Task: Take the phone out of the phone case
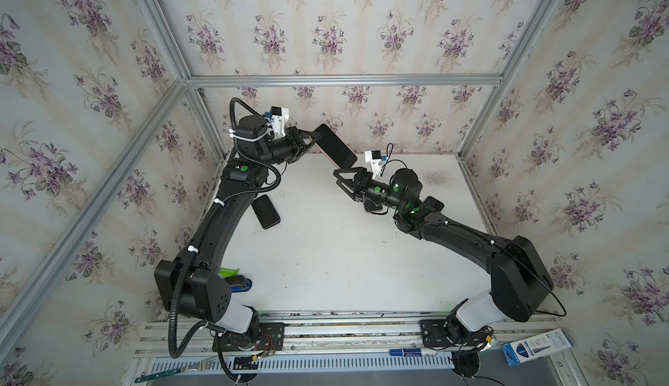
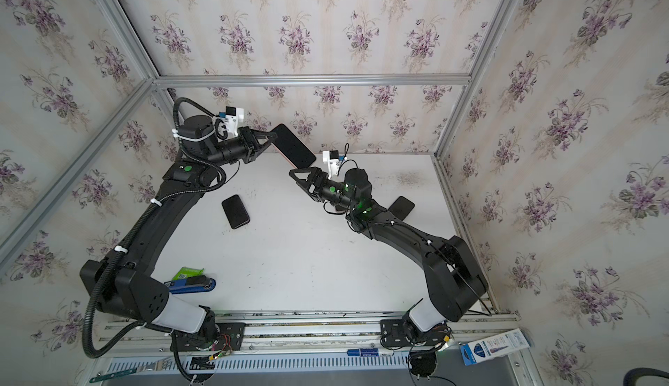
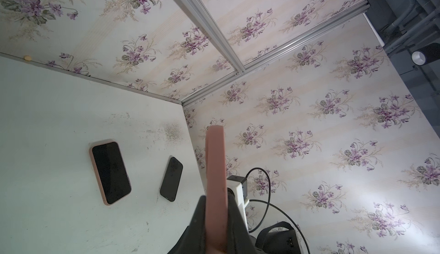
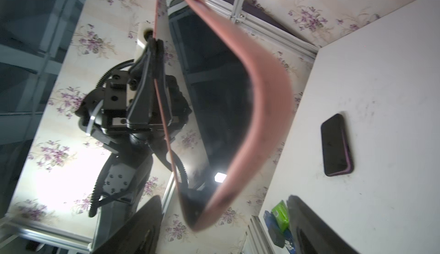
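A phone in a pink case hangs tilted high above the table, my left gripper shut on its upper end. In the left wrist view the case's pink edge points away from the fingers. In the right wrist view the dark screen and blurred pink rim show close up. My right gripper is at the phone's lower end, its fingers part open on either side of that end, apparently not closed on it.
Other phones lie on the white table: at left and at back right. A green and blue item lies at front left. The middle is clear.
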